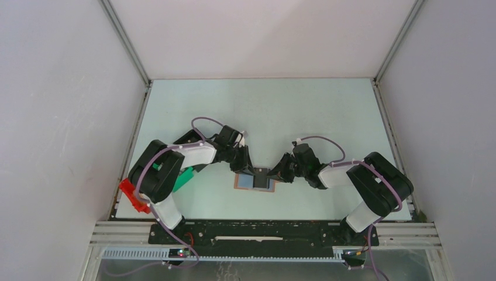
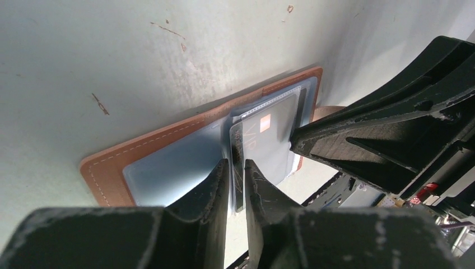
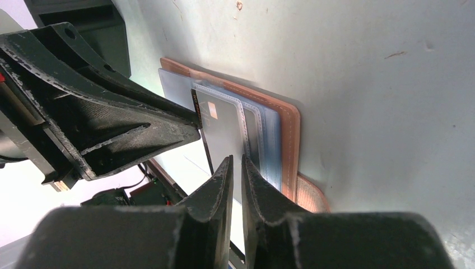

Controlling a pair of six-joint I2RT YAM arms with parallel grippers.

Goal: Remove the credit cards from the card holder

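The brown card holder [image 2: 140,137] lies unfolded, its clear sleeves facing up. In one raised sleeve is a grey card with a gold chip, which also shows as the grey card [image 3: 221,126] in the right wrist view. My left gripper is slightly open, its fingertips on either side of the card's dark edge; whether they touch it I cannot tell. From the other side, the right gripper is over the same sleeve, a narrow gap between its fingers. Its tips hide part of the card and sleeve.
A black object [image 1: 188,137] and a green object [image 1: 183,179] lie by the left arm, with a red object [image 1: 134,195] at the table's left edge. Bare table [image 1: 263,105] stretches behind the holder. The two grippers are close together.
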